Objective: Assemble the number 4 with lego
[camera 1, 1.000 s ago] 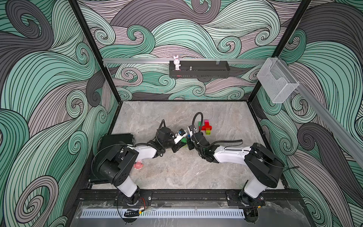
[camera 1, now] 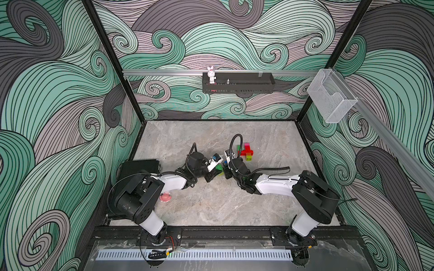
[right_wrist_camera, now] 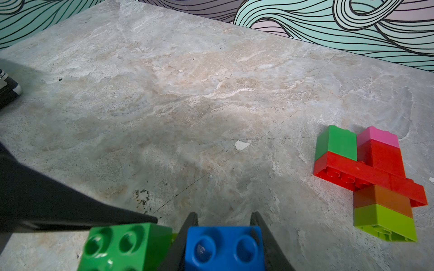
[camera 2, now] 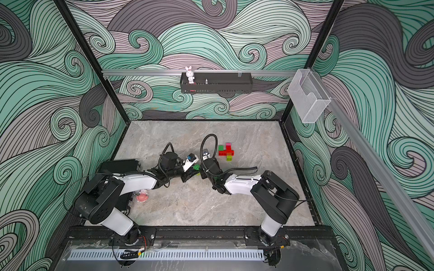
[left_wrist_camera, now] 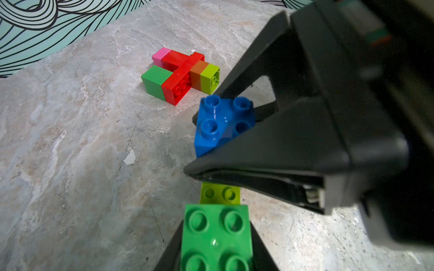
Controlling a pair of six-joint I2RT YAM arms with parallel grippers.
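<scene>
At the bottom of the left wrist view my left gripper is shut on a green brick (left_wrist_camera: 217, 225) with its studs up. A lime brick (left_wrist_camera: 220, 193) shows just beyond it; whether the two are joined cannot be told. My right gripper is shut on a blue brick (right_wrist_camera: 224, 253), close beside the green one. In the left wrist view, the right fingers (left_wrist_camera: 271, 144) clasp this blue brick from its sides. A joined figure of red bricks (right_wrist_camera: 352, 169) with green, pink, orange and lime pieces lies on the table to the right.
Both arms meet near the table's middle, with little space between their grippers. A pink object (camera 1: 165, 197) lies by the left arm, near a black box (camera 1: 137, 167). Grey table (camera 1: 189, 131) is clear toward the back.
My left gripper has shifted very slightly to the left with the green brick. The right arm and the red figure look unmoved.
</scene>
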